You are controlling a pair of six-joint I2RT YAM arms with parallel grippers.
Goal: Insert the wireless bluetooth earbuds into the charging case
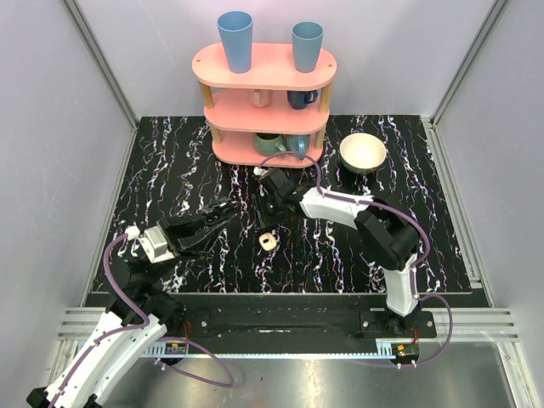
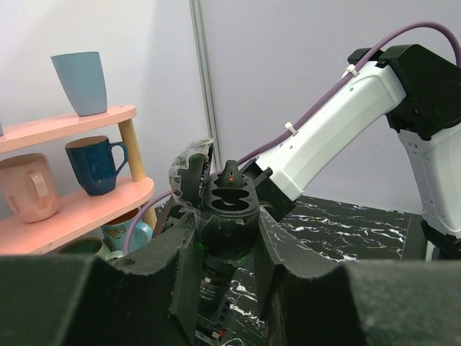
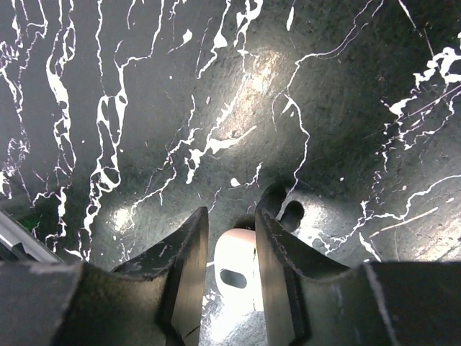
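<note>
My left gripper is shut on the black charging case (image 2: pixel 229 227), held up in the air with its clear-edged lid (image 2: pixel 193 173) raised. A dark piece with a red mark, seemingly an earbud (image 2: pixel 230 175), sits at the case's far end; dark hollows show nearer. In the top view this case (image 1: pixel 223 211) is left of the middle. My right gripper points down, part open, its fingertips over a small pale block with a dark slot (image 3: pixel 234 258). No earbud shows clearly between its fingers; the block is partly hidden behind the right finger (image 3: pixel 268 252).
The pale block (image 1: pixel 268 241) lies alone on the black marbled table (image 1: pixel 340 263). At the back stands a pink shelf (image 1: pixel 265 64) with cups and mugs, and a cream bowl (image 1: pixel 363 153) is at its right. The table's front right is clear.
</note>
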